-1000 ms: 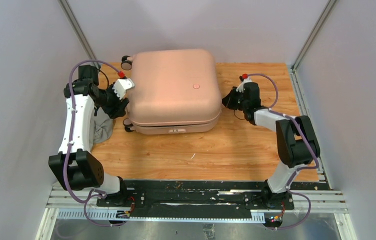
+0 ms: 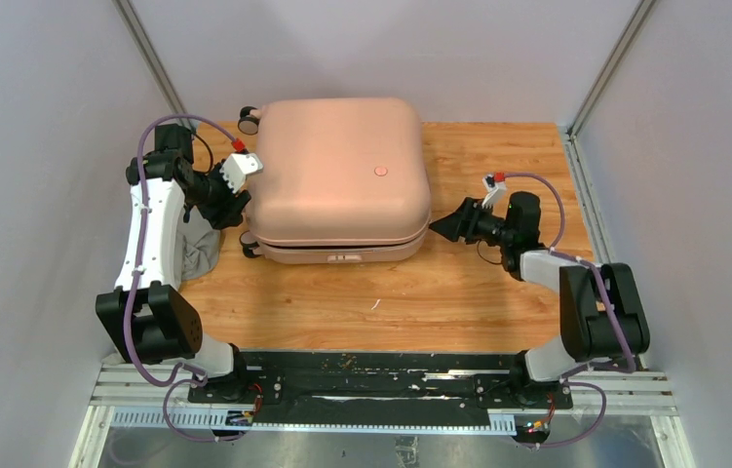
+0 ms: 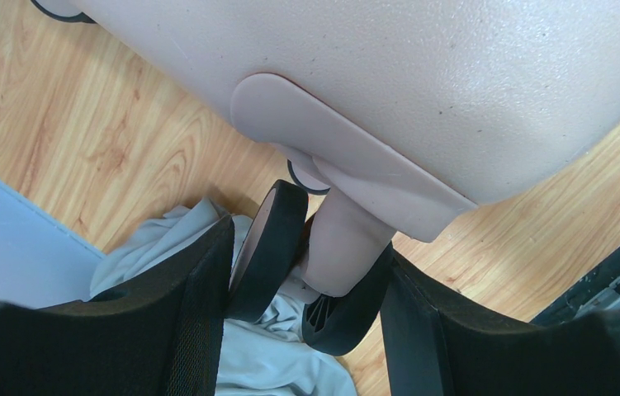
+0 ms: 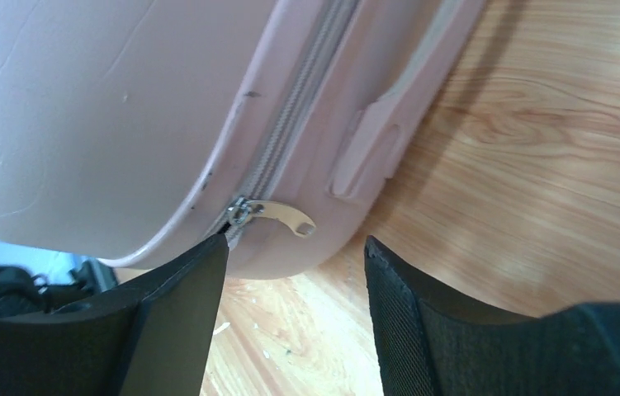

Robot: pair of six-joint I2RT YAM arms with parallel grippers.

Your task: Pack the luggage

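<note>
The pink suitcase [image 2: 337, 175] lies flat on the wooden table, lid down. My left gripper [image 2: 235, 210] is at its left side, by a wheel mount; in the left wrist view the fingers stand round the pale wheel housing [image 3: 343, 239], part open, and a firm hold cannot be told. My right gripper [image 2: 454, 222] stands open just beside the suitcase's front right corner. In the right wrist view the zipper pull [image 4: 286, 213] and zipper lie just beyond its fingers, with nothing between them.
A grey cloth [image 2: 198, 249] lies at the table's left, under the left arm. Bare wood [image 2: 371, 312] is free along the front and the right. Walls border the back and sides.
The right gripper moved from the suitcase's side toward its front right corner. The left arm and suitcase are nearly unchanged.
</note>
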